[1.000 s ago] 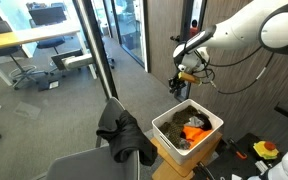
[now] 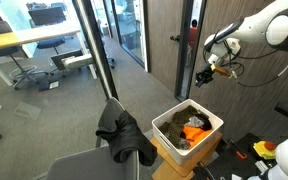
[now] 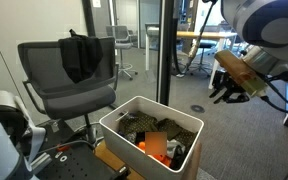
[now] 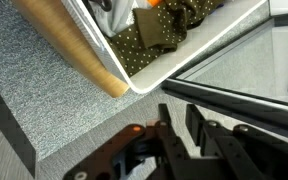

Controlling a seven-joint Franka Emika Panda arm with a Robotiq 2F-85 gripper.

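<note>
Out beyond the bin, over the floor, my gripper hangs in the air. Its fingertips point downward in exterior view 2, where the gripper is right of the bin. In the wrist view a gap shows between the two dark fingers of the gripper, and nothing is held there. A white bin stands on a wooden surface. Inside lie dark spotted cloth and orange cloth. A black jacket is draped over the grey office chair.
A dark upright post rises behind the bin. Desks and other chairs stand farther off at the back. Grey floor lies free between them and the bin.
In exterior view 1 my gripper has moved to the right and slightly up, away from the bin. The bin, its contents and the jacket look unmoved.
</note>
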